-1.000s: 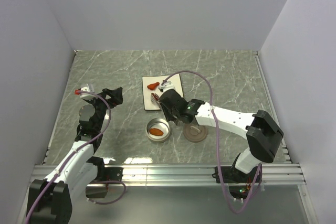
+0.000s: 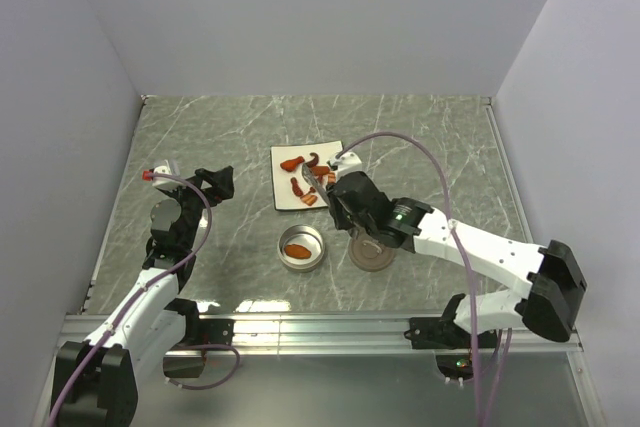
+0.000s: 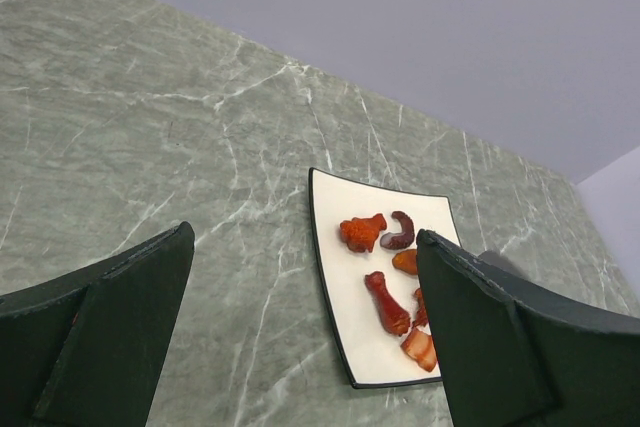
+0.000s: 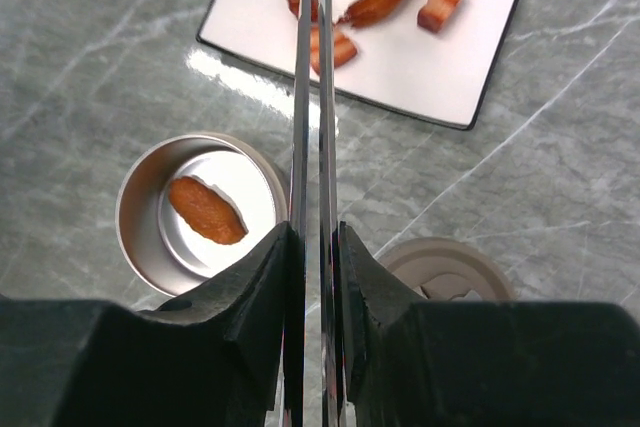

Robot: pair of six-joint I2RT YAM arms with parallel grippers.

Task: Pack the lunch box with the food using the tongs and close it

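A white board (image 2: 283,197) holds several food pieces, including a drumstick (image 3: 388,304) and bacon pieces (image 4: 442,3). A round metal lunch container (image 4: 140,202) with a nugget (image 4: 205,209) inside stands in front of the board. My right gripper (image 2: 315,175) reaches over the board with long metal tong-like blades, close together; their tips run out of the top of the right wrist view, so what is between them is hidden. My left gripper (image 2: 215,182) hangs at the left, apart from the board, open with nothing visible between its fingers in its wrist view.
A round lid (image 2: 371,257) lies right of the container, partly under my right arm. The marble table (image 2: 200,127) is clear at the back and left, bounded by grey walls and a metal front rail.
My right arm has moved rightward and up across the board, its tongs now over the middle-right food pieces. The left arm has not moved.
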